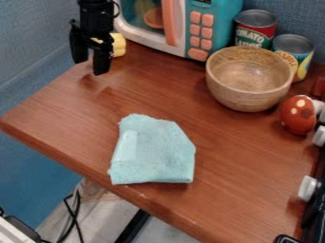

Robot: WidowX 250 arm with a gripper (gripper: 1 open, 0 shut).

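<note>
My black gripper (91, 54) is at the back left of the wooden table (76, 114), beside a small yellow object (118, 46) that it partly covers, left of the teal toy microwave (216, 24). Whether its fingers are open or shut is hard to tell. A folded light blue cloth (152, 152) lies on the front middle of the table.
At the back right stand a wooden bowl (248, 81), a tomato can (254, 29) and another can (294, 52). A red spotted egg-like toy (297, 115) and black items with white knobs (307, 188) line the right edge. The left middle is clear.
</note>
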